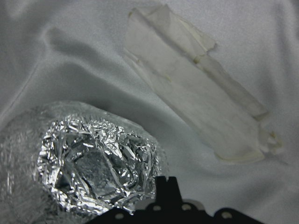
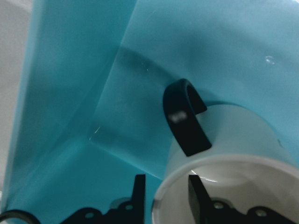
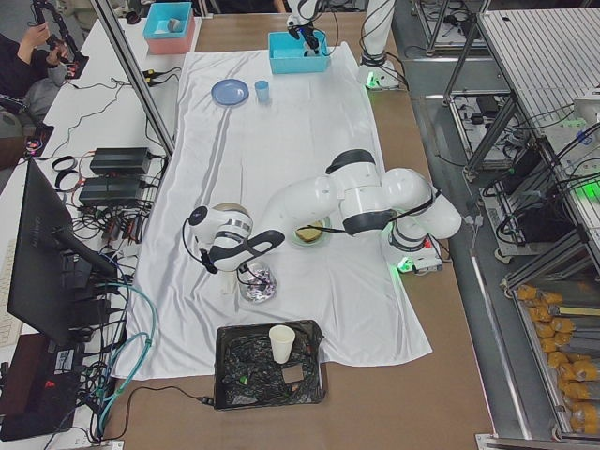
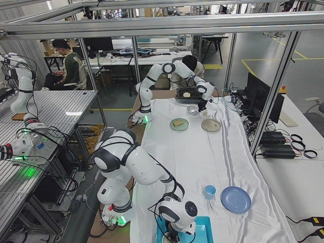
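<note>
My left gripper (image 3: 239,272) is low over a crumpled foil-and-plastic piece (image 1: 93,163) on the white cloth, with a folded translucent paper strip (image 1: 191,84) beside it; its black fingers show at the bottom of the left wrist view, state unclear. My right gripper is inside the light-blue bin (image 2: 60,93), fingers parted on either side of the rim of a white mug (image 2: 224,130) with a black handle (image 2: 182,126). Whether they touch the rim cannot be told.
A black tray (image 3: 244,384) with a white cup (image 3: 281,342) is at the near end. A green plate (image 4: 179,127), tan plate (image 4: 211,128), blue plate (image 4: 235,199) and blue cup (image 4: 209,191) stand on the cloth, whose middle is clear.
</note>
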